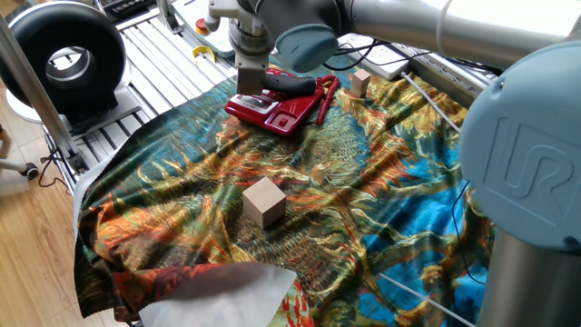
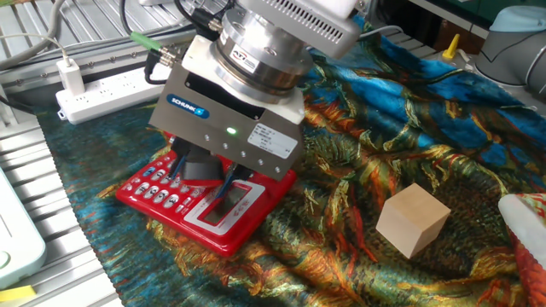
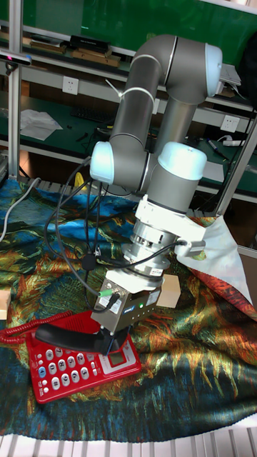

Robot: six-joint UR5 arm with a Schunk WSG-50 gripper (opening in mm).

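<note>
A red telephone (image 2: 230,236) with white keys lies on the patterned cloth. My gripper (image 2: 199,181) hangs over it, its two fingers on either side of the dark handset (image 2: 203,168). It looks shut on the handset, though the contact itself is partly hidden. In exterior view 3 the black handset (image 3: 65,338) stretches left from the fingers, above the keypad of the phone (image 3: 72,373). A red coiled cord (image 1: 325,102) runs beside the phone in exterior view 1.
A wooden cube (image 2: 413,220) rests on the cloth, apart from the phone. Another wooden block (image 1: 360,84) stands behind the cord. A white power strip (image 2: 115,95) lies by the cloth's edge. The cloth's middle is mostly free, with a folded pale corner (image 1: 222,298) at the front.
</note>
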